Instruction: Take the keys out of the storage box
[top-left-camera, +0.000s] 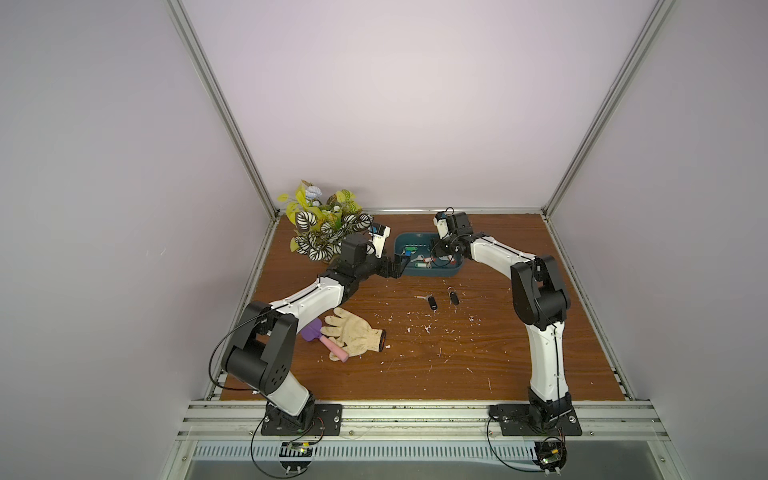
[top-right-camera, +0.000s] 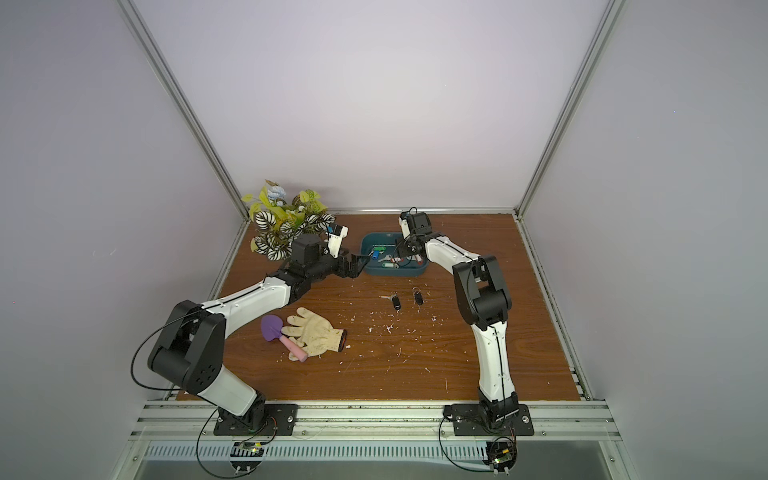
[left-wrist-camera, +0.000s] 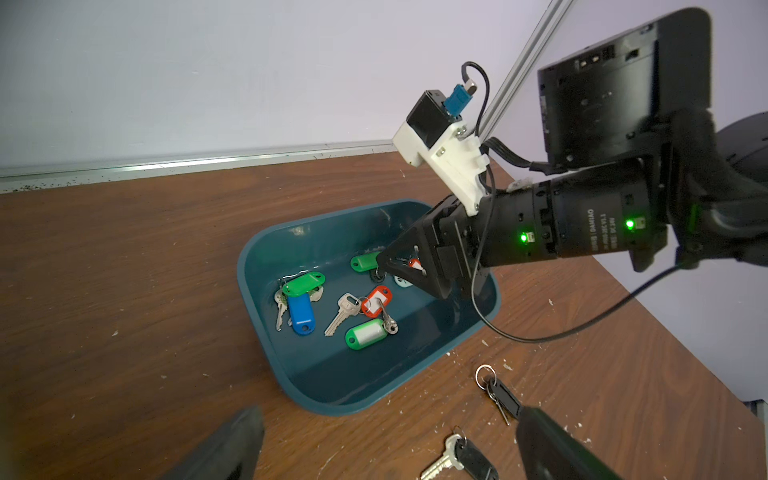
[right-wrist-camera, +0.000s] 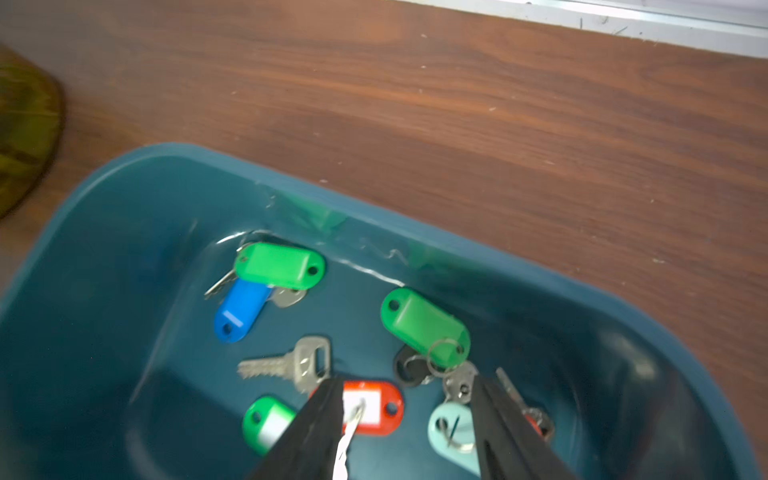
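Note:
The dark teal storage box (left-wrist-camera: 276, 360) stands at the back of the table with several tagged keys inside. In the right wrist view, green tags (right-wrist-camera: 424, 324), a blue tag (right-wrist-camera: 241, 310), a red tag (right-wrist-camera: 376, 408) and a light teal tag (right-wrist-camera: 450, 428) lie on its floor. My right gripper is over the box, its fingers apart, with the red and light teal tags beneath them. Left of the box, my left gripper (top-left-camera: 402, 265) stands open and empty. Two sets of keys with black fobs (left-wrist-camera: 504, 396) (left-wrist-camera: 472, 457) lie on the table before the box.
A potted plant (top-left-camera: 324, 224) stands behind the left arm. A glove (top-left-camera: 356, 333) and a purple trowel with a pink handle (top-left-camera: 334, 349) lie at the front left. The front right of the table is mostly free, apart from small white scraps.

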